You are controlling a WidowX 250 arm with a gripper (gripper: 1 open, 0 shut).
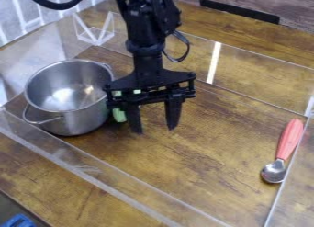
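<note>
My gripper (152, 113) hangs low over the wooden table, just right of a steel pot (68, 88), its fingers pointing down and spread apart. A light green object (117, 115) shows partly behind the left finger, mostly hidden by the gripper; whether the fingers touch it I cannot tell.
A spoon with a red handle (289, 139) lies at the right. The wooden table (208, 166) is clear in front and, apart from the spoon, to the right. Clear panels or edges run along the left and right. A small blue object (15, 220) is at the bottom left corner.
</note>
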